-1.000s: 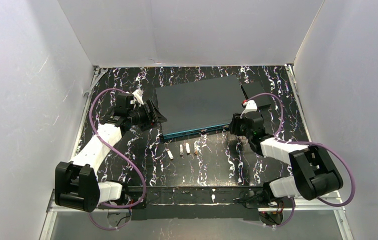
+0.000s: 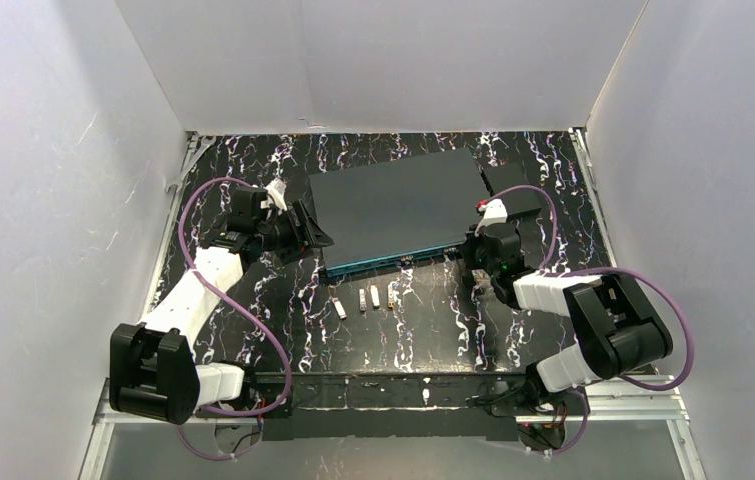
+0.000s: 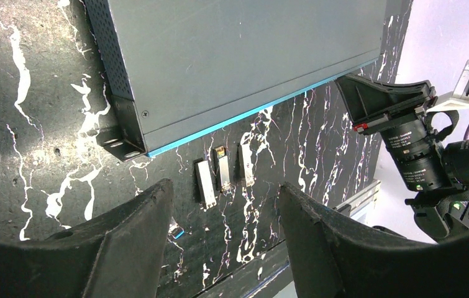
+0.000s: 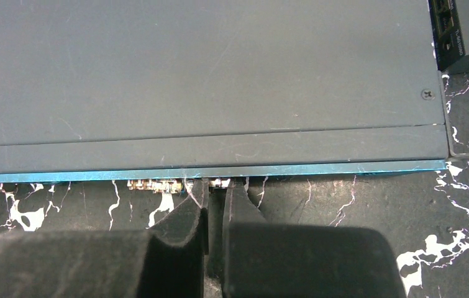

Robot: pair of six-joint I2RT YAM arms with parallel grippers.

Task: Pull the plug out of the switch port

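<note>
The switch [image 2: 393, 205], a broad dark box with a blue front edge [image 4: 318, 168], lies on the black marbled table. At that edge is my right gripper, its fingers a narrow gap apart. A small shiny plug end [image 4: 220, 183] shows between the fingertips, mostly hidden under the edge; whether both fingers touch it cannot be told. Farther left along the edge, other metallic plugs [image 4: 154, 185] peek out. Beside the switch's left end, my left gripper [image 2: 313, 238] hangs with its fingers [image 3: 148, 211] wide apart and nothing between them.
Several small loose modules [image 3: 205, 183] lie on the table in front of the switch. A smaller dark box [image 2: 513, 190] stands against its right end. Purple hoses [image 2: 653, 290] loop beside both arms. Free table lies in front of the switch at the right.
My right arm has shifted slightly left in the top view, and its fingers stand closer together at the switch's front edge. The left arm and the switch look unmoved.
</note>
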